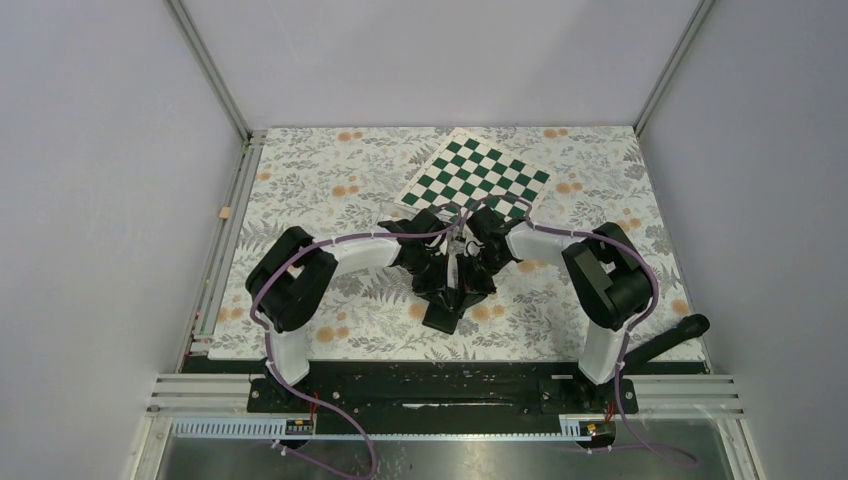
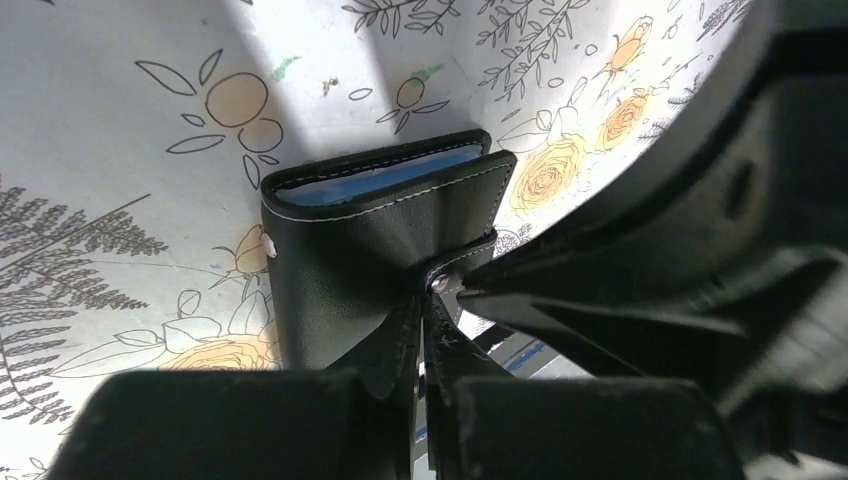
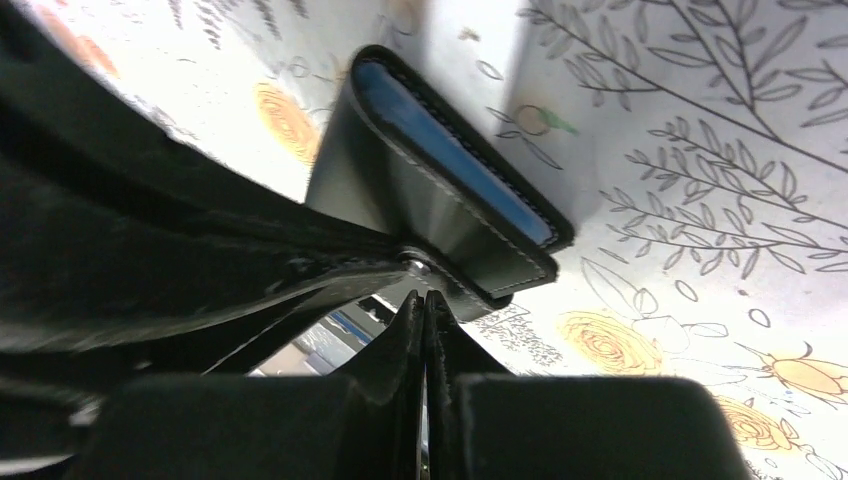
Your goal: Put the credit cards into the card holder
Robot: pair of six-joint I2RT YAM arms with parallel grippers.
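The black leather card holder (image 1: pixel 438 318) lies on the table near the front edge. Something blue, likely a card (image 2: pixel 392 178), shows inside its slot along the top edge. A strap with a metal snap (image 2: pixel 440 283) crosses the side of the holder. My left gripper is shut, its tips at the strap beside the snap; whether they pinch its edge cannot be seen. From the other side, my right gripper, shut as well, has its tips close by the snap, with nothing visible between them. No loose cards show; the arms hide part of the middle.
A green and white checkered board (image 1: pixel 475 172) lies behind the arms. At the front right corner rests a black cylindrical object (image 1: pixel 672 338). Left and right of the arms the patterned tabletop is mostly clear.
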